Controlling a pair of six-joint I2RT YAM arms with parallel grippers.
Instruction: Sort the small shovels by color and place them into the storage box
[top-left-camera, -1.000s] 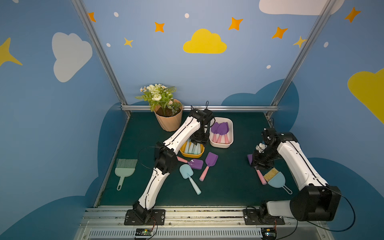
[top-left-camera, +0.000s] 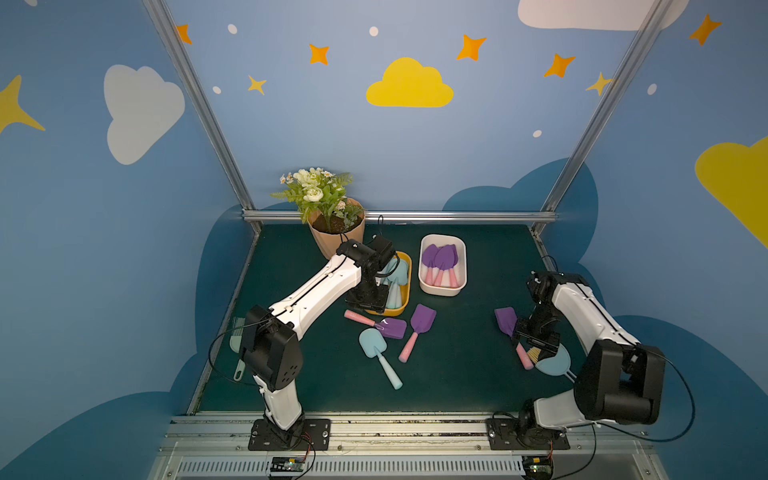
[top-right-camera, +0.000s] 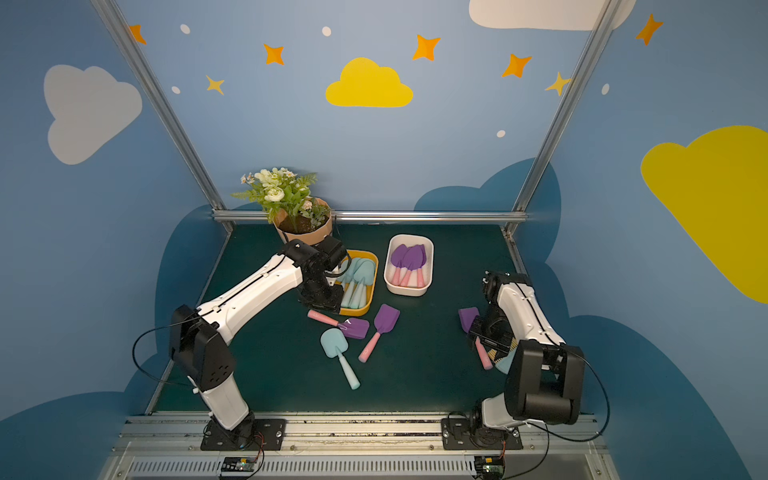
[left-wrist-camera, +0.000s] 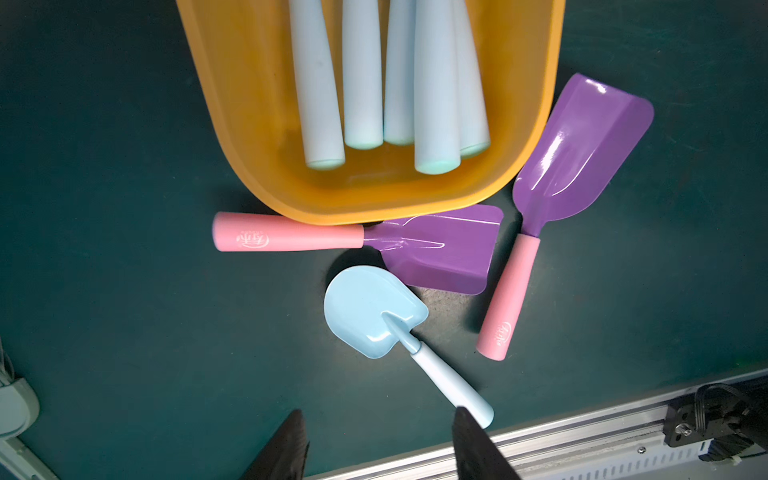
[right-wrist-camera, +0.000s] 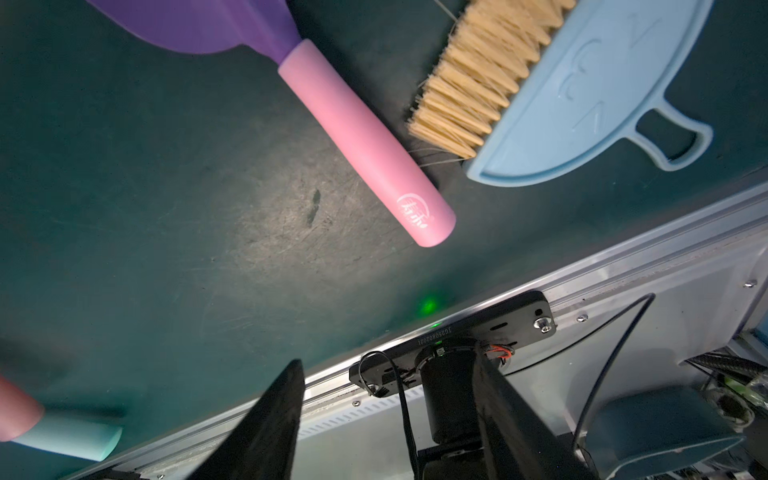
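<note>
Several blue shovels (top-right-camera: 361, 272) lie in the yellow box (left-wrist-camera: 384, 209). Several purple shovels (top-left-camera: 445, 257) with pink handles lie in the white box (top-left-camera: 442, 290) to its right. On the mat in front of the yellow box are a purple shovel (left-wrist-camera: 448, 248) lying sideways against its edge, a slanted purple shovel (left-wrist-camera: 588, 144), and a blue shovel (left-wrist-camera: 372, 308). Another purple shovel (right-wrist-camera: 360, 144) lies at the right. My left gripper is open and empty, above the yellow box's left front. My right gripper, open and empty, hovers over the right-hand purple shovel.
A blue dustpan (right-wrist-camera: 592, 96) with a bristle brush (right-wrist-camera: 488, 80) lies beside the right-hand shovel. A green brush (top-left-camera: 238, 344) is at the far left, partly behind the left arm. A flower pot (top-left-camera: 328, 232) stands behind the yellow box.
My left arm has swung left and toward the front, away from the white box's side. The right gripper has come forward along the right-hand shovel. The shovels have not moved.
</note>
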